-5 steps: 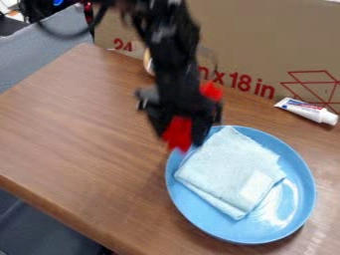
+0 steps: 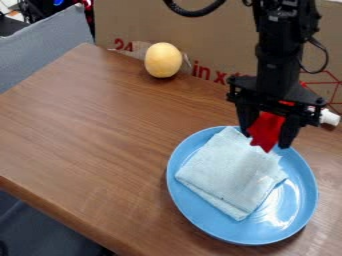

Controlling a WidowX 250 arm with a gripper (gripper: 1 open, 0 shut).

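My gripper (image 2: 267, 126) is shut on a red object (image 2: 266, 131), held above the back part of a blue plate (image 2: 190, 200). A folded pale cloth (image 2: 225, 175) lies on the plate.
A yellow round object (image 2: 163, 60) sits at the back against a cardboard box (image 2: 214, 30). A white tube (image 2: 327, 117) lies at the right, partly hidden by the gripper. The wooden table (image 2: 80, 130) is clear at the left.
The gripper with the red object moved right, to above the plate's back. The cloth and plate have not moved.
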